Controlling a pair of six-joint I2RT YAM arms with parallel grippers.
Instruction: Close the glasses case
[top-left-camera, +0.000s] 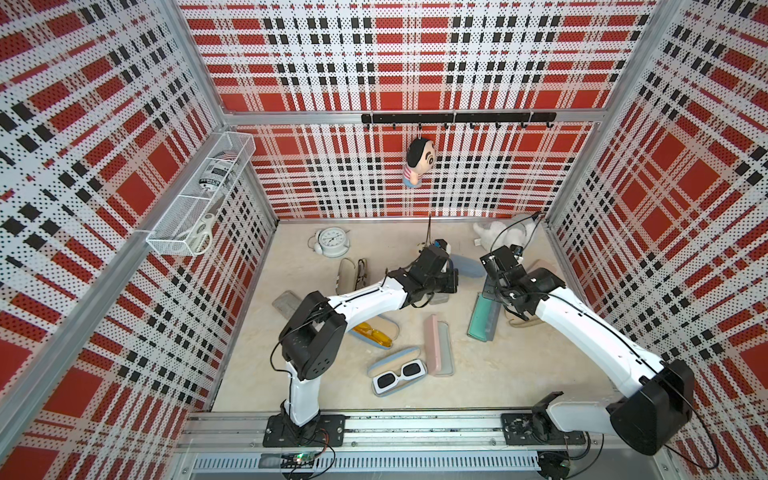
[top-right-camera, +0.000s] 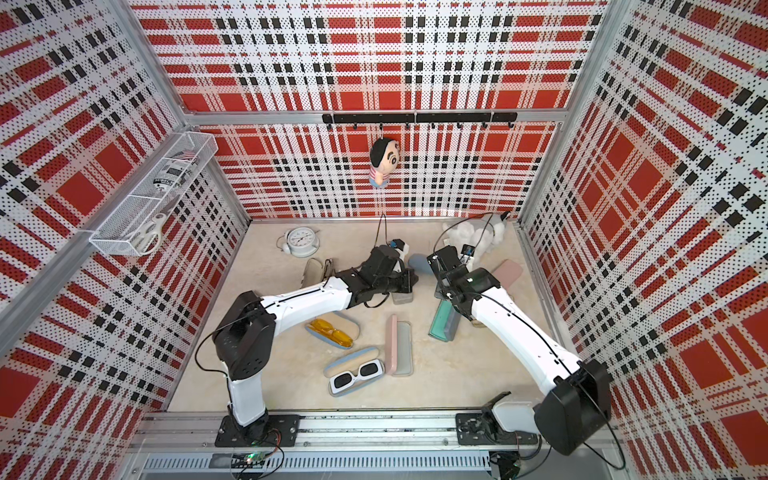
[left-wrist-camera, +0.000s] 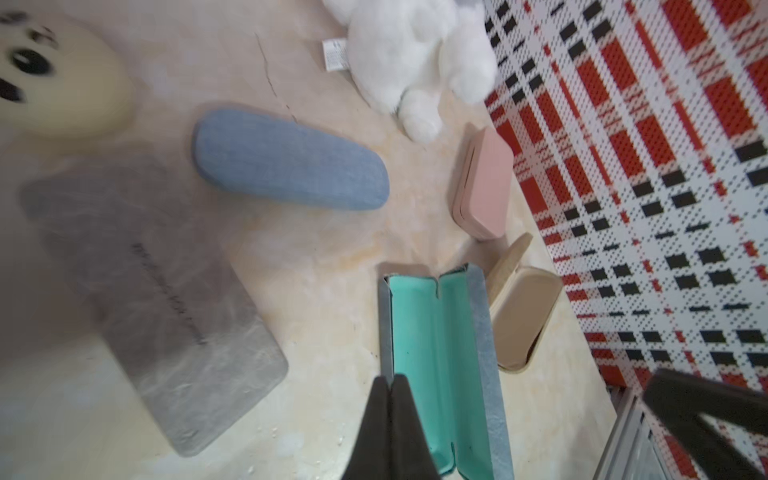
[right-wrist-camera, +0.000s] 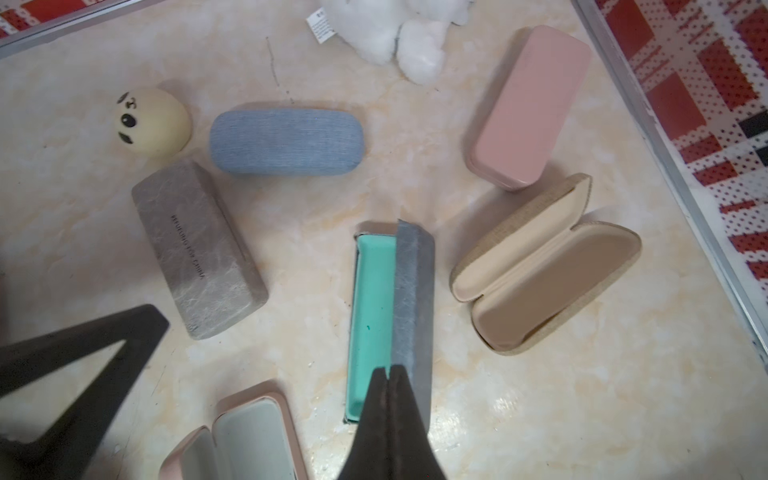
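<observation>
An oblong glasses case with a grey-blue outside and teal lining (right-wrist-camera: 373, 312) lies open, its lid (right-wrist-camera: 413, 312) raised along the right side. In the right wrist view my right gripper is shut above that case, nothing showing between its fingers. My left gripper is likewise shut and empty, over the table left of the teal case, which stands open (left-wrist-camera: 420, 344) in its view. A closed grey case (right-wrist-camera: 200, 248) and a closed blue case (right-wrist-camera: 286, 141) lie nearby. To the right, a beige case (right-wrist-camera: 552, 280) is open.
A closed pink case (right-wrist-camera: 532, 104) sits by the right wall. Near the front are an open pink case (top-left-camera: 433, 344), white sunglasses in a case (top-left-camera: 400, 376) and orange glasses (top-left-camera: 373, 333). A plush toy (top-left-camera: 504, 234) and a clock (top-left-camera: 329, 240) stand at the back.
</observation>
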